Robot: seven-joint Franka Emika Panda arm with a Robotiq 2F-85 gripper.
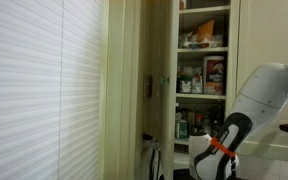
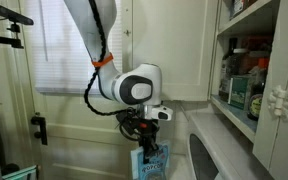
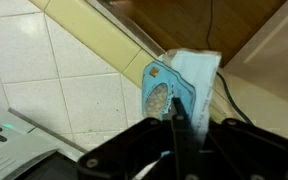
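A thin blue packet point(image 2: 150, 162) with a pale, whitish side hangs below my gripper point(image 2: 150, 138) in exterior view 2. In the wrist view the same packet point(image 3: 174, 90) reaches out past the dark fingers of my gripper, which is shut on its near end. Part of the packet is covered by the fingers. Exterior view 1 shows the arm point(image 1: 239, 125) at lower right, but the fingers and the packet cannot be made out there.
An open cupboard point(image 1: 204, 96) holds bottles, cans and packages on its shelves. White tiles point(image 3: 89, 60) with a yellow tile border lie under the hand, beside a brown wooden surface point(image 3: 259, 25). A grey appliance point(image 3: 14, 145) occupies the lower left. A cable runs near the packet.
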